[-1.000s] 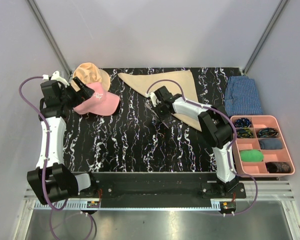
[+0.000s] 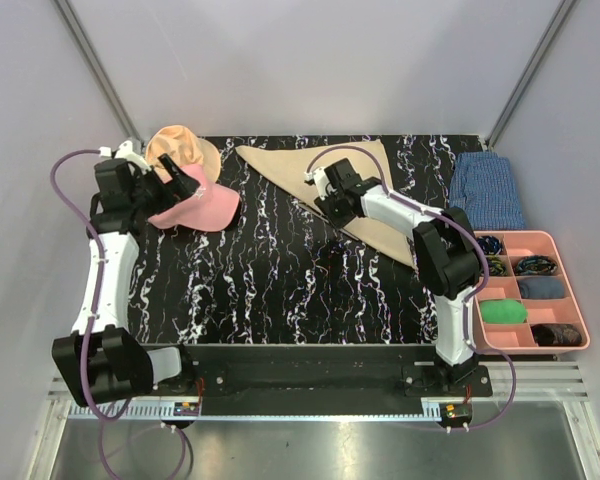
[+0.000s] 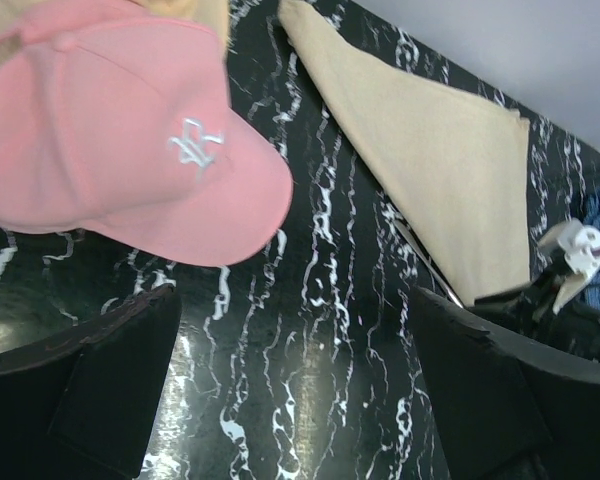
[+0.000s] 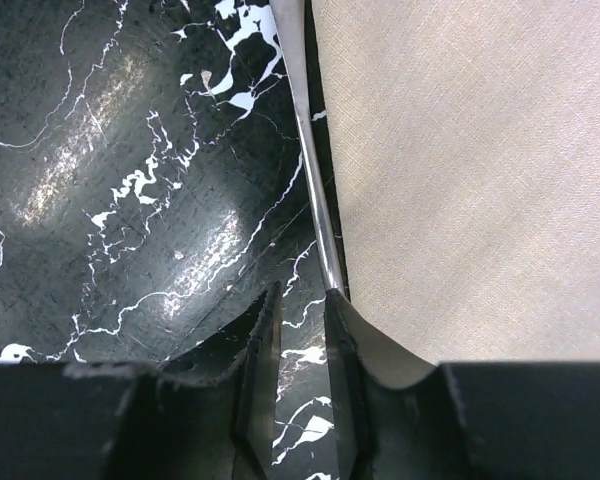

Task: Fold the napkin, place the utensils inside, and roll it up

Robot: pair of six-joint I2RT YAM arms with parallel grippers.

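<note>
A beige napkin [image 2: 280, 160] [image 4: 460, 170] lies flat on the black marbled table, forming a long diagonal edge. A thin metal utensil [image 4: 310, 150] lies along that edge, just off the cloth. My right gripper [image 2: 335, 205] is low over it, fingertips at the utensil's lower end, part open with nothing clearly held. My left gripper [image 2: 170, 178] is open and empty above a pink cap [image 2: 205, 205] [image 3: 130, 150]; its black fingers [image 3: 80, 390] frame bare table in the left wrist view.
A peach hat [image 2: 175, 145] lies behind the pink cap. At the right are a folded blue cloth [image 2: 485, 190] and a pink divided organizer [image 2: 570, 320] holding several items. The centre-front of the table is clear.
My right gripper has moved rightward along the napkin's edge, and the utensil appears shifted up toward that edge. The left arm has moved slightly rightward.
</note>
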